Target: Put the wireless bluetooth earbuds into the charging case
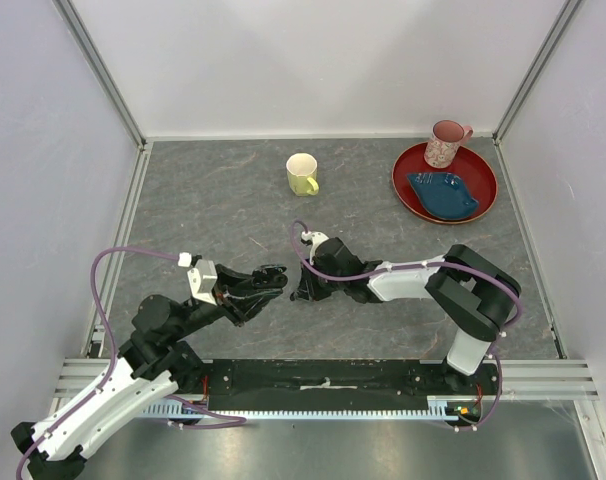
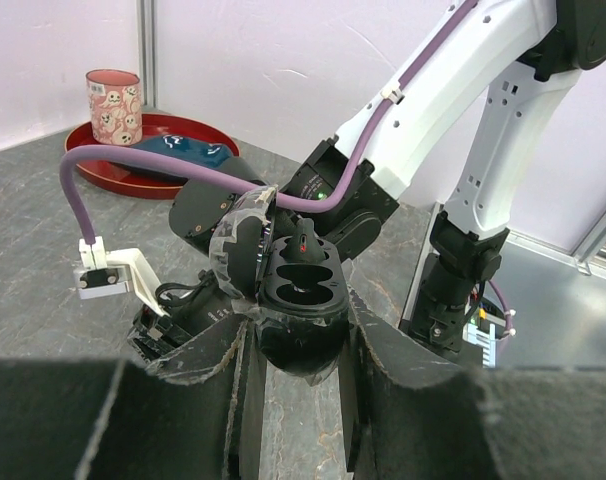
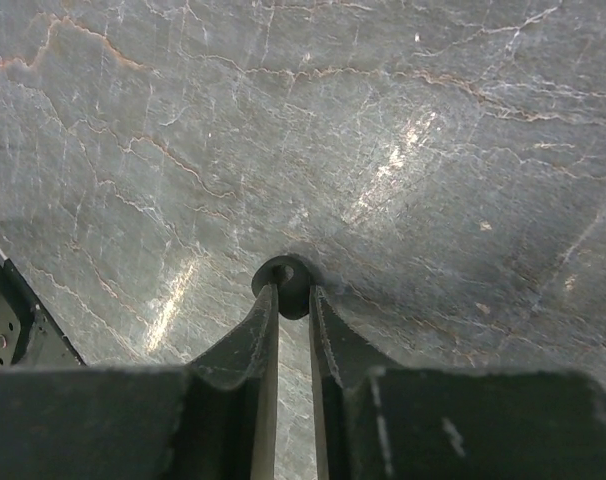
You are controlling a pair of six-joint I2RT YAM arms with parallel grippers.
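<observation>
My left gripper [image 1: 268,290] is shut on the black charging case [image 2: 303,310], its lid raised and its compartments showing in the left wrist view. A small black earbud [image 3: 286,277] lies on the grey marble table [image 3: 443,180]. My right gripper is down over it, the two fingertips close around the earbud; whether they grip it is hard to tell. In the top view, the right gripper stands just right of the left one, pointing down at the table.
A red tray [image 1: 403,201] with a blue dish [image 1: 443,195] and a pink mug [image 1: 443,140] stands at the back right. A yellow-green mug [image 1: 301,173] stands at the back middle. The back left of the table is clear.
</observation>
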